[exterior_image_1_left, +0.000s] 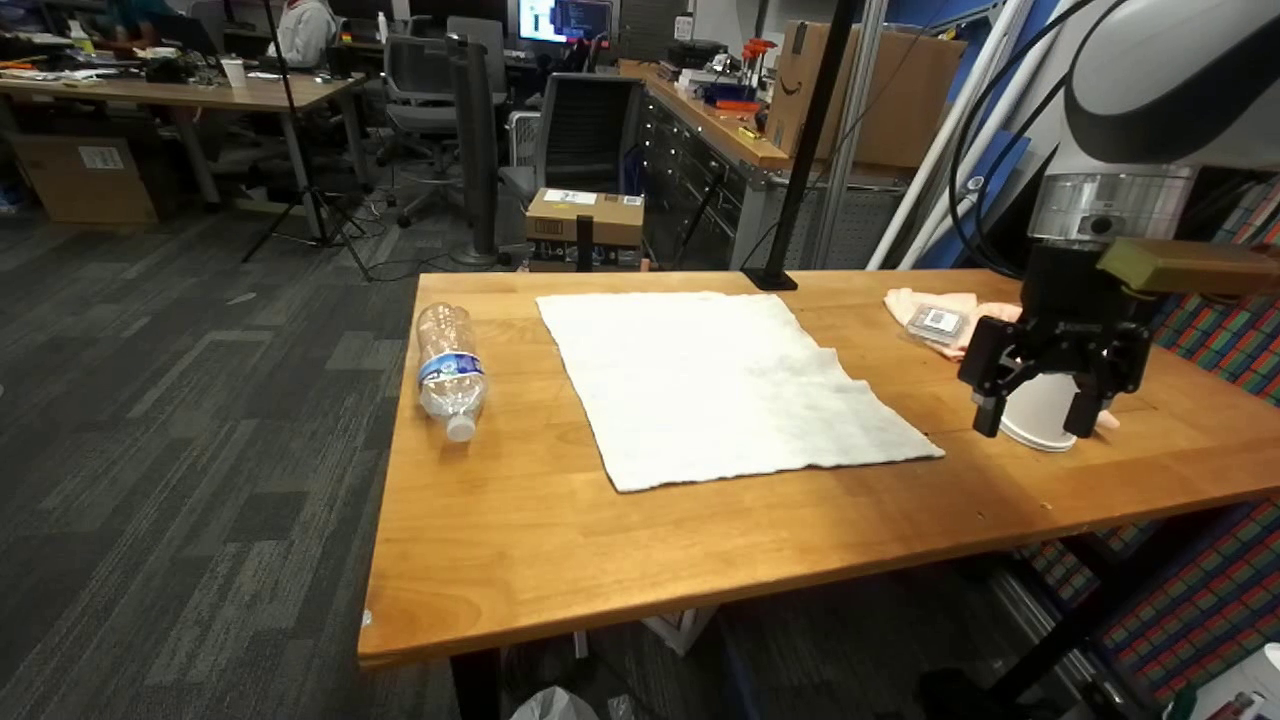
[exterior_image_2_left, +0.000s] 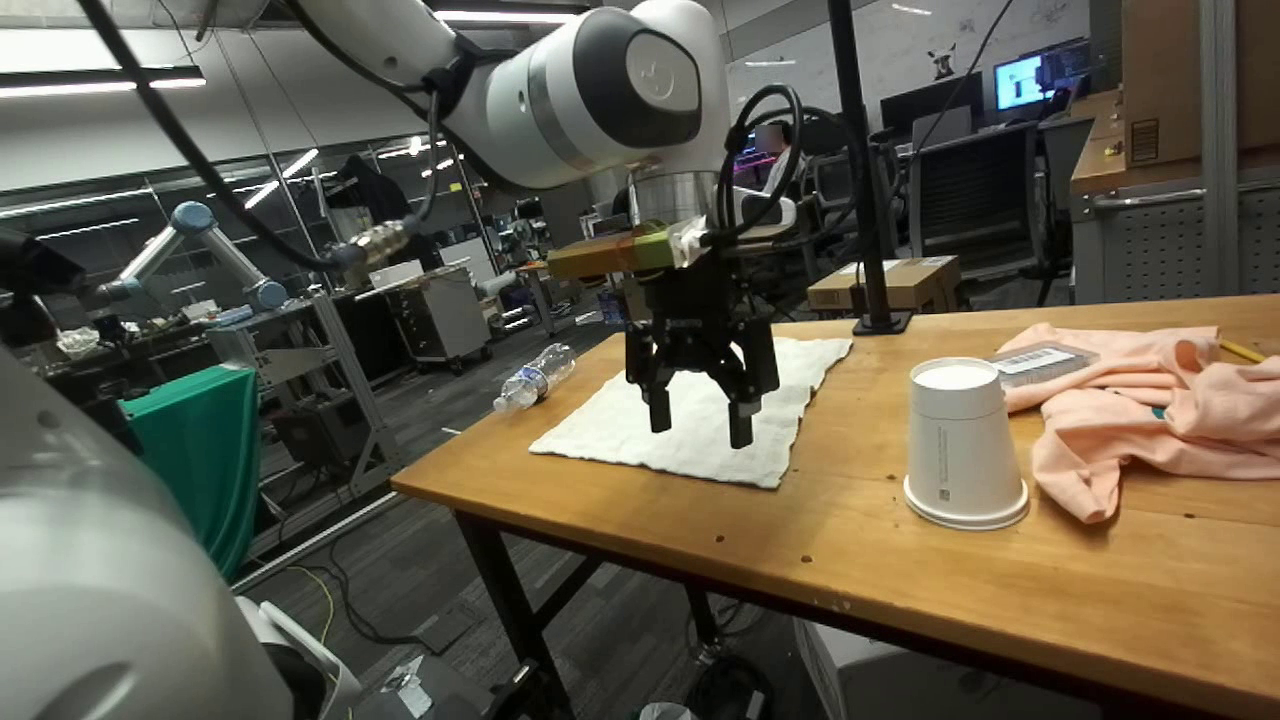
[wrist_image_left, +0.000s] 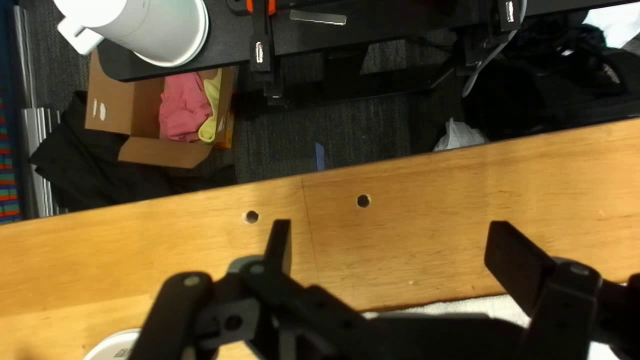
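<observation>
My gripper (exterior_image_2_left: 702, 430) hangs in the air with its fingers wide apart and nothing between the fingertips. Seen from the wrist, bare wood lies below the gap between the fingers. A white cloth (exterior_image_1_left: 720, 390) is spread flat on the wooden table, its near edge showing at the bottom of the wrist view. The clear plastic bottle (exterior_image_1_left: 451, 372) with a blue label lies on its side left of the cloth. An upside-down white paper cup (exterior_image_2_left: 956, 444) stands to the right of my gripper in exterior view 2, apart from it.
A peach cloth (exterior_image_2_left: 1116, 402) lies crumpled beside the cup, with a clear packet (exterior_image_2_left: 1041, 362) on it. A black post (exterior_image_1_left: 786, 180) rises at the table's far edge. Bare wood (exterior_image_1_left: 516, 540) runs along the front of the table.
</observation>
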